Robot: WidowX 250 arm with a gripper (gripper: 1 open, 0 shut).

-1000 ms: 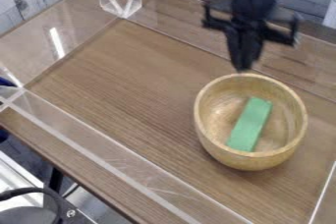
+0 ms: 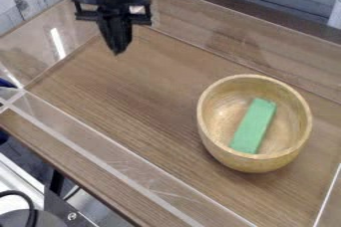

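Observation:
My gripper (image 2: 118,27) is a dark, blurred shape over the upper left of the wooden table, apparently shut, with nothing visible between its fingers. At the lower right a round wooden bowl (image 2: 213,113) holds a green bar (image 2: 254,123), lying lengthwise inside it. The gripper is well apart from the bowl.
The table (image 2: 147,112) is bare through the middle. Clear plastic edging runs along its left side, and dark cables (image 2: 23,206) lie at the lower left corner.
The gripper has moved leftward from above the bowl, through the top middle, to the upper left. The bowl and green bar are where they were.

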